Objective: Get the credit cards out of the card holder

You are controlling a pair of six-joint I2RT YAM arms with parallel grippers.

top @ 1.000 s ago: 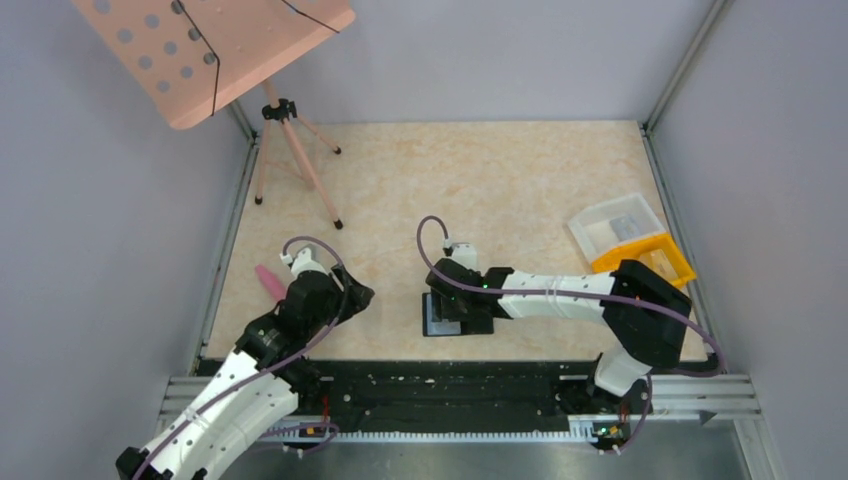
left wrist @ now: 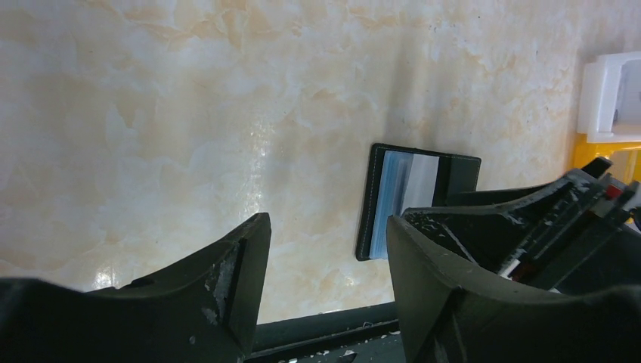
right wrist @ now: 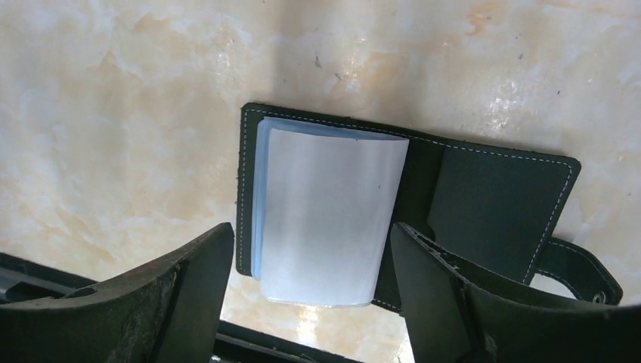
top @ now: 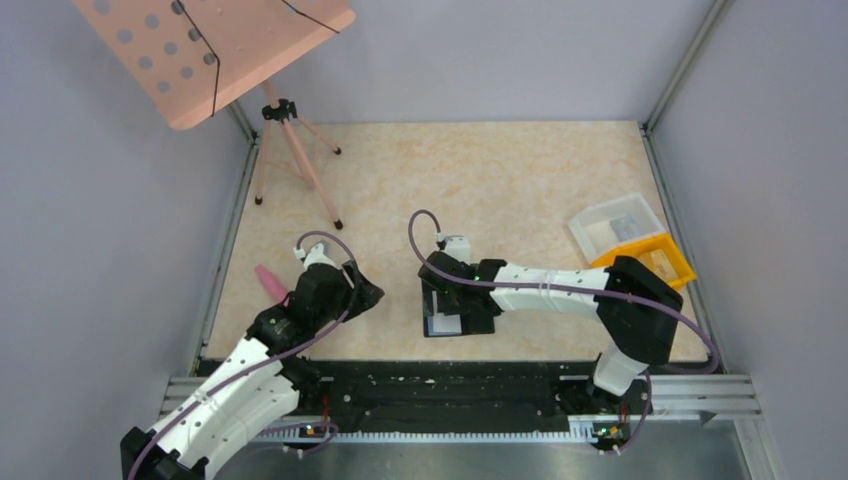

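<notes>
The dark card holder (right wrist: 499, 200) lies unfolded near the table's front edge, its clear sleeves (right wrist: 329, 215) flat on its left half. Whether cards sit inside those pale, glossy sleeves I cannot make out. Directly above the holder hangs my right gripper, open, its fingers framing the sleeves with nothing between them. My left gripper is over the table to the left of the holder. Its fingers stand apart, and bare tabletop and the card holder's edge show in the gap. In the left wrist view the right gripper covers part of the card holder (left wrist: 366, 219).
At the right side sit a white bin (top: 590, 236) and a yellow bin (top: 683, 262). A pink tripod (top: 306, 172) stands at the back left, and a pink object (top: 268, 281) lies beside the left arm. The table's back and middle are clear.
My right gripper shifted left over the holder. The left arm moved slightly to the right. The card holder stays in place.
</notes>
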